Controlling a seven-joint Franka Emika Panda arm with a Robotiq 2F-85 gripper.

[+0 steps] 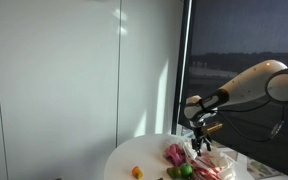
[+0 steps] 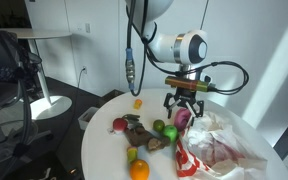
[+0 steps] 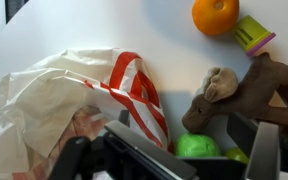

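Observation:
My gripper stands open above the table, beside the white and red plastic bag. Nothing shows held between its fingers. In the wrist view a green ball appears in the gap between the fingers, below them. The crumpled bag spreads to the left there, its red-striped edge close to the left finger. A brown plush toy lies to the right, partly covered by the right finger. In exterior view 1 the gripper hangs over the bag's far side.
An orange and a small yellow-green cup-like item lie beyond the toy. On the round white table are also a red ball and a pink item. Bare tabletop lies on the left in exterior view 2.

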